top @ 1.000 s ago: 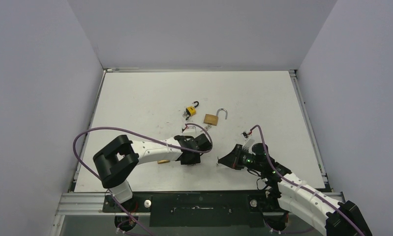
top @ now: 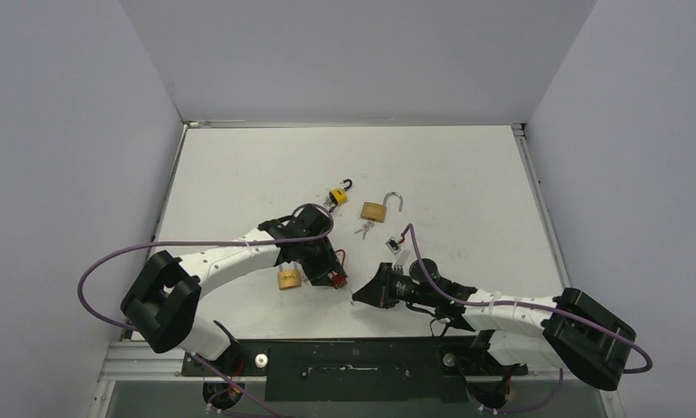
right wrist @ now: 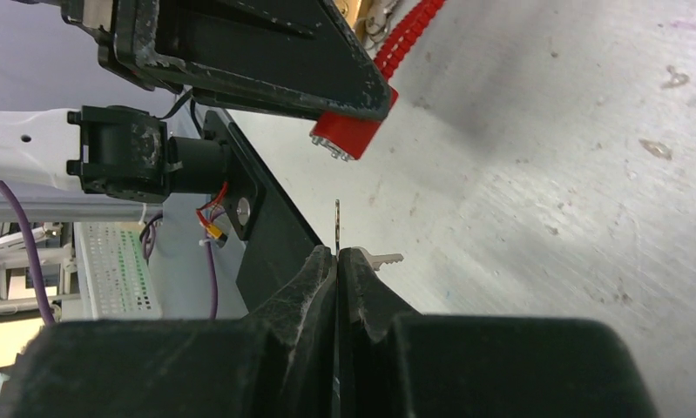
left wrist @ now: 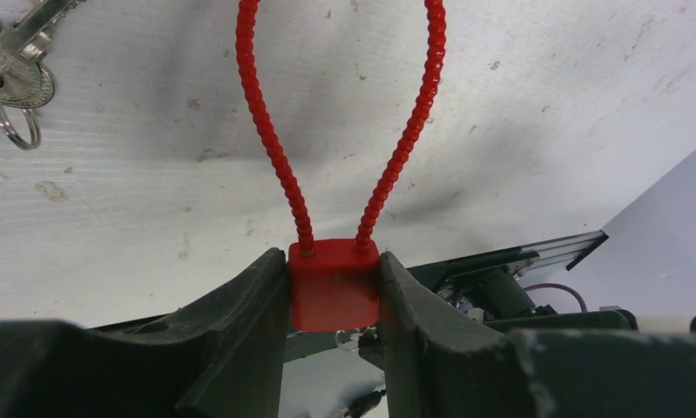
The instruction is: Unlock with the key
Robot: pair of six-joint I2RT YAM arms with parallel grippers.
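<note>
A red padlock (left wrist: 334, 287) with a long red cable shackle (left wrist: 279, 157) is clamped between the fingers of my left gripper, above the table. In the right wrist view, the left gripper's dark finger (right wrist: 344, 78) covers part of the padlock (right wrist: 361, 131), whose metal-studded end face points down towards my right gripper. That gripper is shut on a thin key (right wrist: 337, 225), seen edge-on and sticking out from its fingertips. A second key (right wrist: 385, 259) shows beside the tips. Key and padlock are apart, a short gap between them.
A brass padlock (top: 289, 279) lies left of the left gripper. Farther back lie a yellow-black padlock (top: 338, 197), an open brass padlock (top: 374, 212) and loose keys (top: 365, 228). The table's right side (top: 483, 200) is clear.
My right gripper has moved left, closer to the left one. The left arm has shifted left and turned, so the red padlock now shows at its fingertips in the top view.
</note>
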